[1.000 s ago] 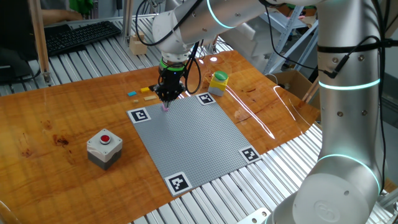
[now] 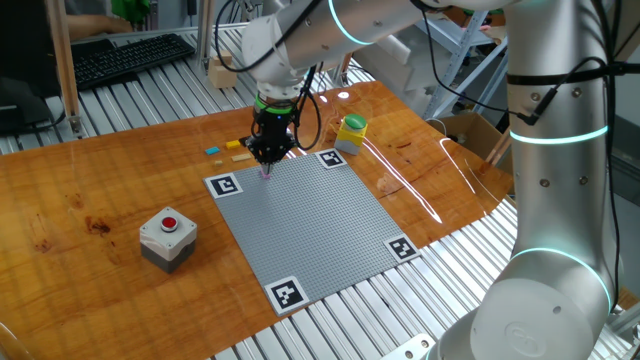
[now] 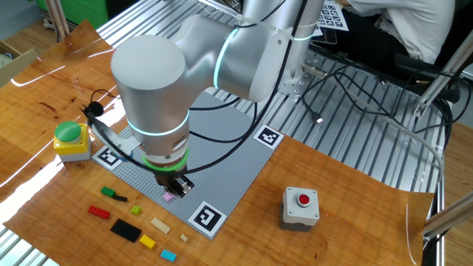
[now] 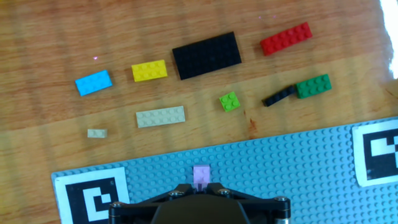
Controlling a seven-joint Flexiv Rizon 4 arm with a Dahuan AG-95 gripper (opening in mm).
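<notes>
A small pink brick (image 4: 201, 174) shows at the edge of the grey baseplate (image 2: 310, 215), which looks blue in the wrist view. My gripper is right at this brick, its dark fingertips overlapping the brick's near end. From the side, in exterior view 1, the gripper (image 2: 266, 166) points down at the plate's far edge with a bit of pink under its tips. The pink brick (image 3: 168, 197) peeks out beside the gripper (image 3: 182, 189) in exterior view 2. Whether the fingers grip it or merely stand by it is hidden.
Loose bricks lie beyond the plate: blue (image 4: 93, 83), yellow (image 4: 149, 71), black (image 4: 207, 55), red (image 4: 286, 38), lime (image 4: 229, 101), green (image 4: 313, 86), beige (image 4: 160, 117). A red-button box (image 2: 168, 240) and a green-button box (image 2: 351, 134) flank the plate, whose middle is bare.
The arm's wrist has shifted very slightly to the left in exterior view 1. The gripper stays by the pink brick, and the baseplate and button boxes look unmoved.
</notes>
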